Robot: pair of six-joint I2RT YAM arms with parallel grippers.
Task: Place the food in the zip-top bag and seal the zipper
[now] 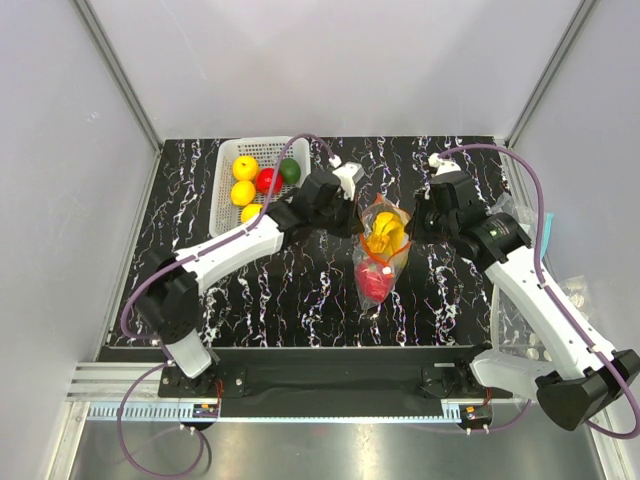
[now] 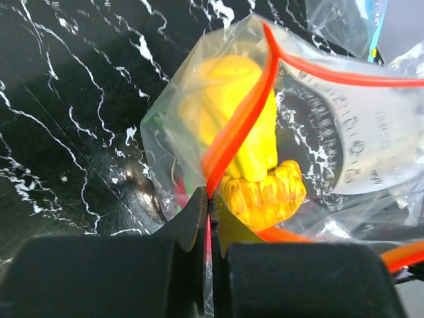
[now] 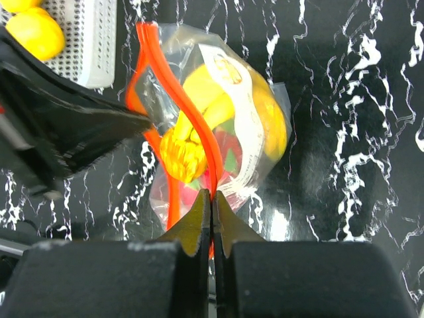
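Note:
The zip top bag (image 1: 380,255) with orange zipper edges lies mid-table, holding a yellow food piece (image 2: 232,99), a yellow corn piece (image 2: 262,192) and a red item (image 1: 374,281). My left gripper is shut at one side of the bag's mouth, on the orange zipper edge (image 2: 242,116). My right gripper is shut on the orange zipper edge at the other side. The mouth gapes between the two.
A white basket (image 1: 225,180) with several yellow items, a red one and a green one stands at the back left. Other plastic bags (image 1: 510,320) lie at the right edge. The front table is clear.

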